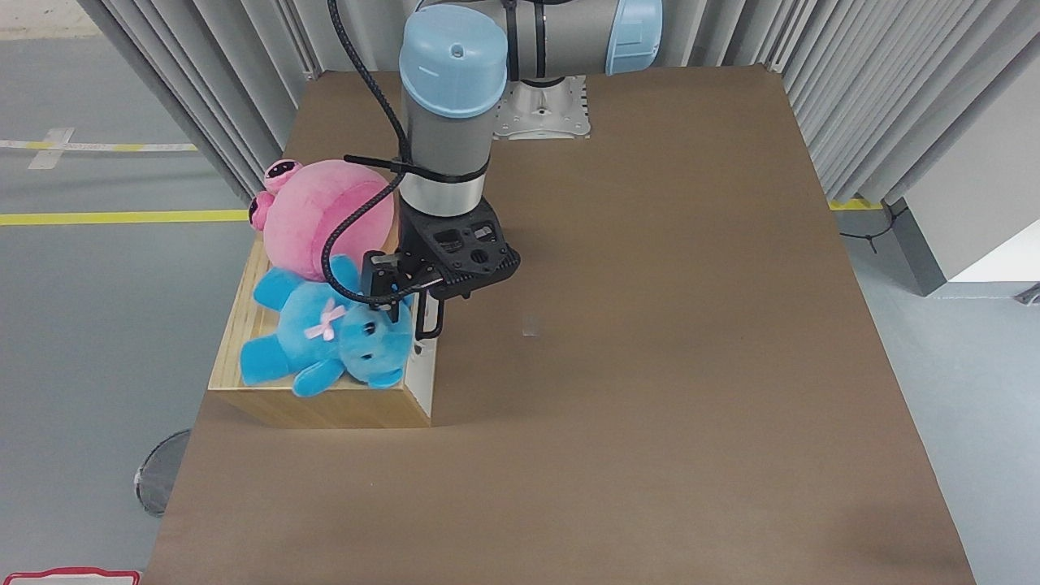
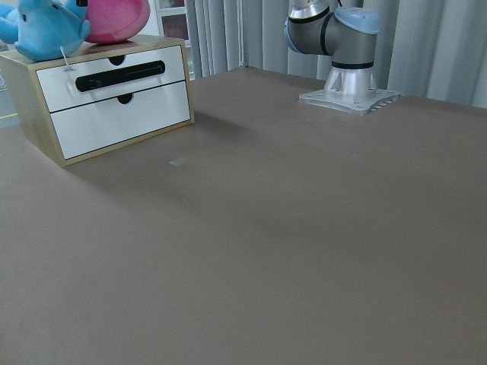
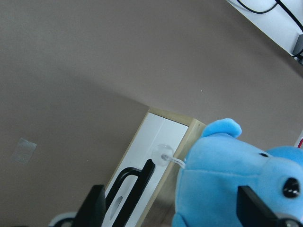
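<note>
My gripper is open over the edge of the wooden drawer unit [image 1: 283,408], its two dark fingers wide apart at the bottom of the wrist view. A blue plush bear [image 1: 278,356] with a pink bow lies on the unit's top, directly under or beside the gripper in the front view; whether the fingers touch it cannot be told. A pink round plush [image 1: 312,214] sits behind the bear. The unit has two white drawers [image 2: 122,118], the upper one with a black handle; a clear suction cup [image 3: 162,154] on the bear hangs by the upper edge.
The brown table [image 1: 663,390] is bare to the right and in front of the unit. The arm's base plate [image 1: 546,122] is at the back edge. A mesh bin [image 1: 161,473] stands on the floor at left.
</note>
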